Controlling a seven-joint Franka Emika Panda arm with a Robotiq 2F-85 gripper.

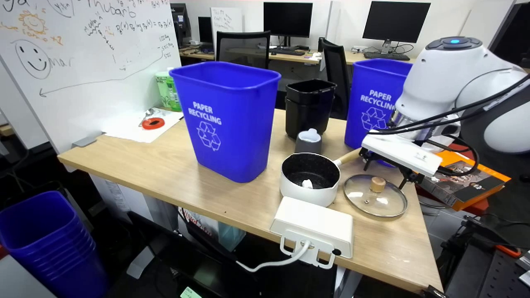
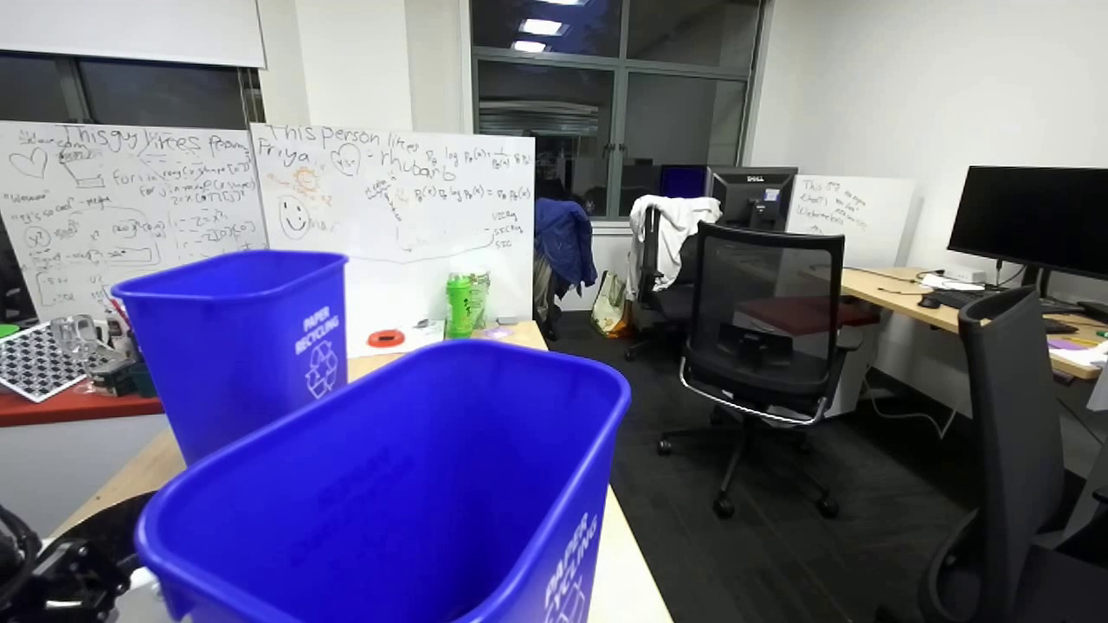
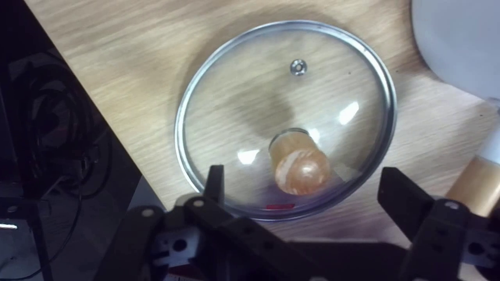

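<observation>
On the desk's right part lies a glass lid (image 1: 376,203) with a metal rim and a round wooden knob (image 1: 377,184). Above the lid's far edge is my gripper (image 1: 385,174), its fingers spread apart. In the wrist view the knob (image 3: 302,169) appears between the open fingers, with no finger visibly touching it. Left of the lid stands a white saucepan (image 1: 310,179), dark inside, holding a small white object (image 1: 307,184). Its wooden handle (image 1: 349,157) points back toward my arm.
Tall blue recycling bins (image 1: 228,124) stand on the desk (image 1: 164,169). A black bin (image 1: 309,109) and a grey cup (image 1: 308,142) are behind the pan. In front lies a white box (image 1: 313,226) with a cable. The orange box (image 1: 462,181) sits beyond the right edge.
</observation>
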